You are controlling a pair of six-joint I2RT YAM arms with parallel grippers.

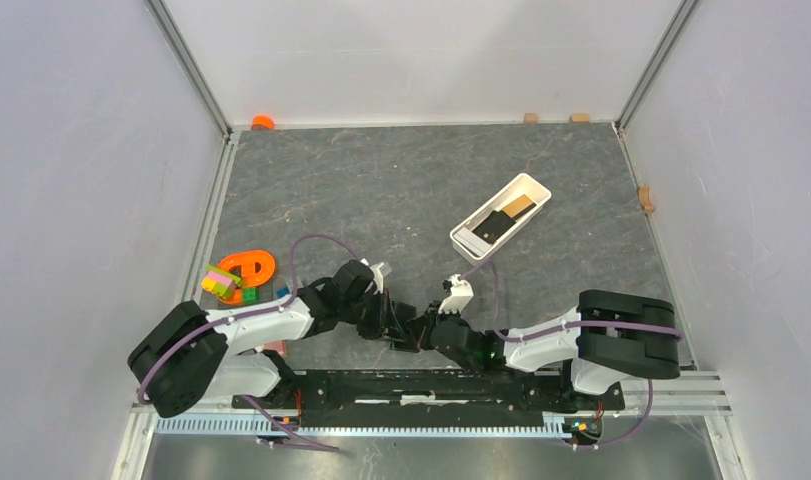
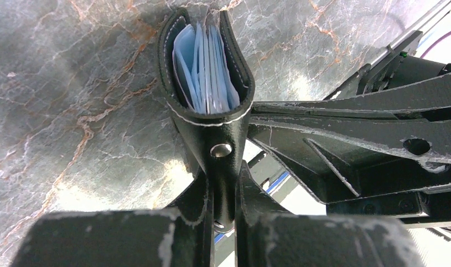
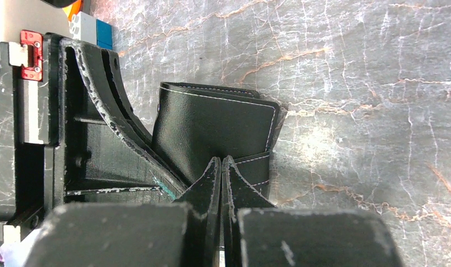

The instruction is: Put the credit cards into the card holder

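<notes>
A black leather card holder (image 2: pixel 228 142) with white stitching stands with its mouth gaping in the left wrist view. Its clear bluish sleeves (image 2: pixel 209 72) fan out inside that opening. My left gripper is shut on one side of the holder, gripping the folded leather. From the right, my right gripper has its closed fingertips against or very near the holder's outer face; nothing shows between them. I cannot make out a loose card at either gripper. From above, both grippers hide most of the holder (image 1: pixel 405 346).
A white bin (image 1: pixel 461 222) with black, tan and whitish flat items stands at the back right. Orange and coloured toy blocks (image 1: pixel 249 266) lie at the left. Between them the grey table (image 1: pixel 371 190) is bare.
</notes>
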